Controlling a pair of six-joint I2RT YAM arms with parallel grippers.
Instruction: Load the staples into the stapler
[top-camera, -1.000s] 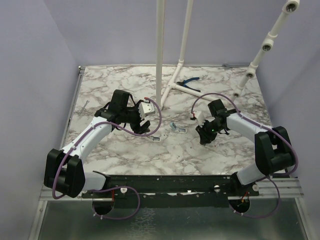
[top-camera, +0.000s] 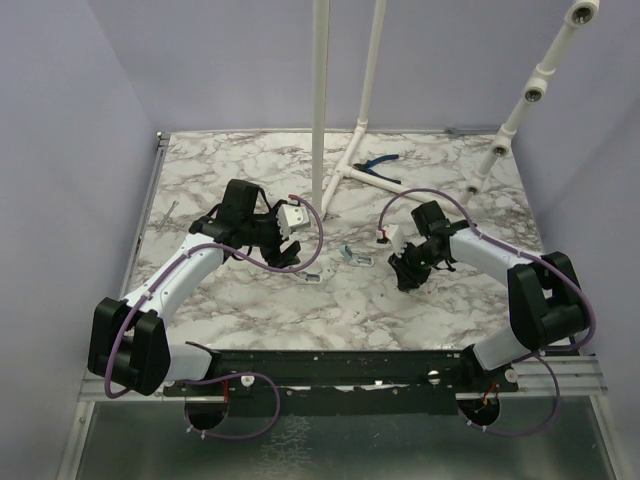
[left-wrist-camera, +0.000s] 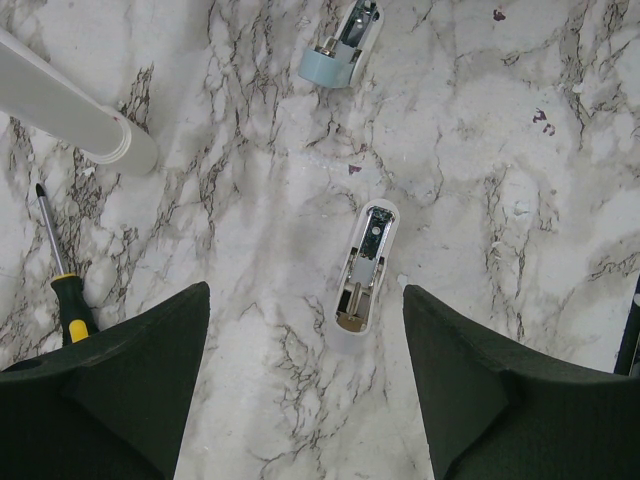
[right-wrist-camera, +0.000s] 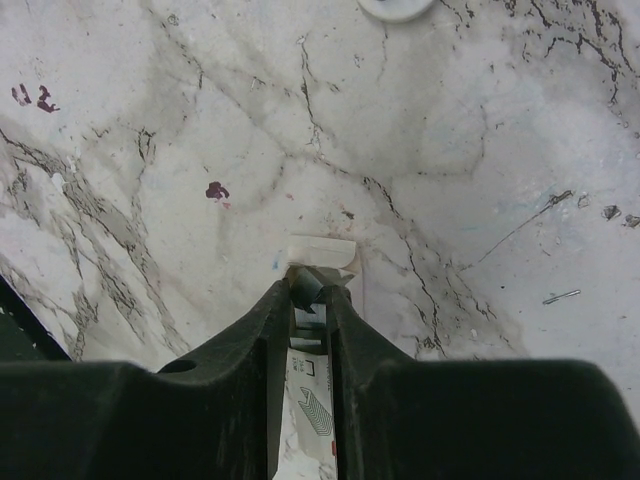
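Observation:
A slim stapler (left-wrist-camera: 362, 268) with a white end lies opened up on the marble table, its metal channel showing in the left wrist view. Above it my left gripper hangs open, nothing between its fingers. My right gripper is low over a small white staple box (right-wrist-camera: 310, 395) with its end flap folded out. Its fingers stand close together with a narrow gap. A grey, shiny piece, perhaps staples (right-wrist-camera: 308, 286), shows right at the fingertips; whether they grip it is unclear.
A second stapler (left-wrist-camera: 328, 66), pale blue at one end, lies behind the first. A screwdriver (left-wrist-camera: 65, 275), blue-handled pliers (top-camera: 375, 162) and a white pipe frame (top-camera: 345, 165) stand farther off. The front middle of the table is clear.
In the top view my right arm and gripper have shifted slightly to the left. The left arm and both staplers look unmoved.

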